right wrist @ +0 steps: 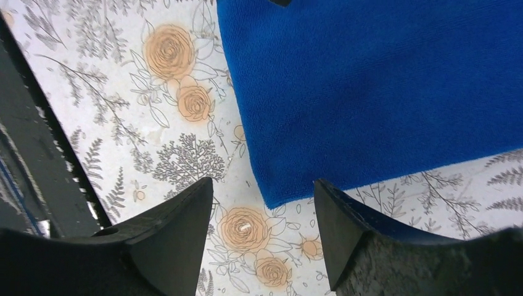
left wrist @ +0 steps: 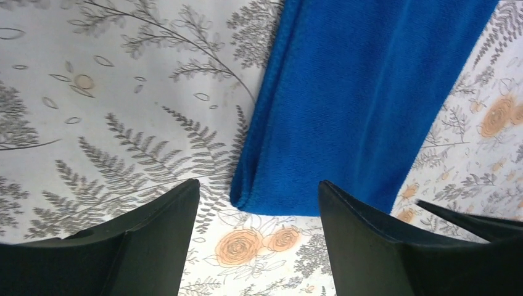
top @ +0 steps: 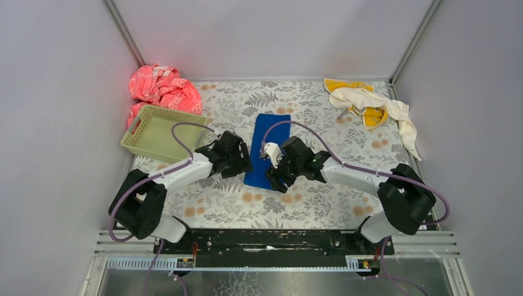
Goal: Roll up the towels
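Observation:
A blue towel (top: 262, 139) lies flat as a long folded strip on the patterned table. Its near left corner, with a folded edge along that side, shows just beyond the left gripper in the left wrist view. That gripper is part open with nothing between its fingers, left of the strip. My right gripper stands open over the near right corner of the towel (right wrist: 345, 98), its fingers empty. From above, both grippers sit close to the near end of the strip, and the right one covers part of it.
A green basket (top: 164, 111) stands at the left, with a crumpled coral cloth (top: 163, 92) behind it. White and yellow cloths (top: 370, 103) are heaped at the back right. The table is bare at the back centre and to the right of the towel.

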